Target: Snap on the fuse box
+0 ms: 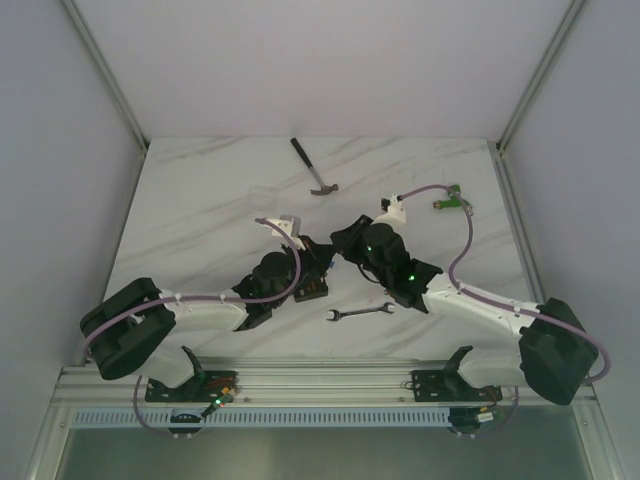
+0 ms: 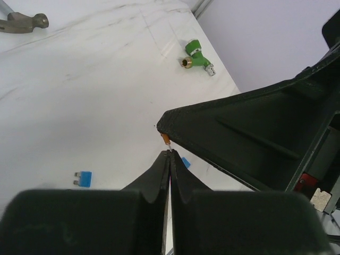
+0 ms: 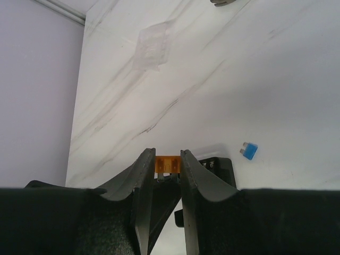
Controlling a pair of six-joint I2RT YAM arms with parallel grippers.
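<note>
Both grippers meet over the middle of the table. My right gripper is shut on a small orange fuse [image 3: 168, 163]. My left gripper is shut just below the orange piece [image 2: 165, 139] at the right gripper's tip, its fingertips at the piece's thin metal end; whether it grips that cannot be told. The black fuse box [image 1: 310, 290] lies under the arms, partly hidden. Small blue fuses [image 2: 83, 178] [image 3: 249, 150] lie on the table.
A hammer [image 1: 318, 175] lies at the back, a green fitting [image 1: 450, 203] at the back right, a clear plastic case [image 1: 261, 197] at back left, and a wrench [image 1: 360, 311] in front. The left of the table is otherwise clear.
</note>
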